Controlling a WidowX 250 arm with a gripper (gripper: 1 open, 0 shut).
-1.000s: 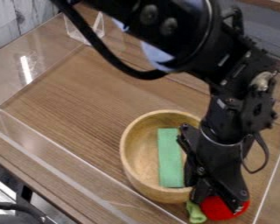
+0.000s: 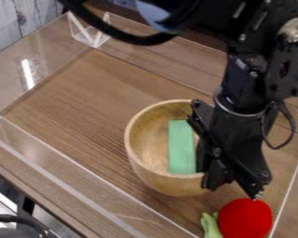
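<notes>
A wooden bowl (image 2: 152, 139) sits right of centre on the table, holding a light green block (image 2: 181, 149). My black gripper (image 2: 214, 177) hangs at the bowl's right rim, partly covering it; whether its fingers hold anything is unclear. Below it at the lower right lie a red round object (image 2: 245, 219) and a pale green stalk-like object (image 2: 210, 225).
The wooden table (image 2: 77, 102) is clear to the left of the bowl. A clear object (image 2: 89, 28) stands at the back left, and a blue object at the top is mostly hidden by the arm. Cables lie at the lower left.
My gripper has risen from over the red object to beside the bowl's rim, uncovering more of the red object. The bowl has shifted slightly up in the view.
</notes>
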